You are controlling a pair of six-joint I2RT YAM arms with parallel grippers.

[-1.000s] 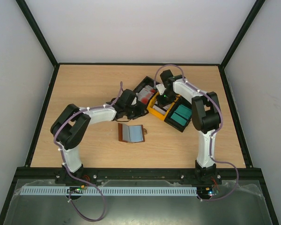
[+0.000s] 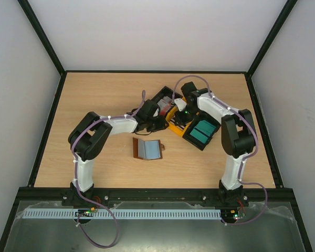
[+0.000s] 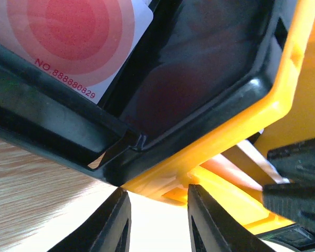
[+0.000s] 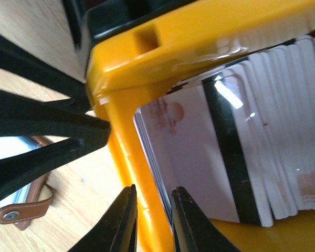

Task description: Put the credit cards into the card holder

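White cards [image 4: 194, 157] lean in a row inside the yellow box [image 2: 171, 127]; the front one has a black stripe. At the box's near-left corner, my left gripper is shut on the yellow wall. My right gripper stands part open over the box, its right finger against the edge of the front cards and yellow wall visible between the tips. I see no card held clear of the row. The brown card holder [image 2: 147, 149] lies open on the table in front of the boxes, its pale blue inside facing up.
A black box [image 2: 160, 95] with red-and-white cards adjoins the yellow one at the back left. Another black box [image 2: 203, 131] with green cards adjoins it at the front right. The table's left and front parts are clear.
My left arm has moved right, up to the yellow box. The row of boxes has slid slightly right, and my right arm has shifted a little right too. The card holder has stayed put.
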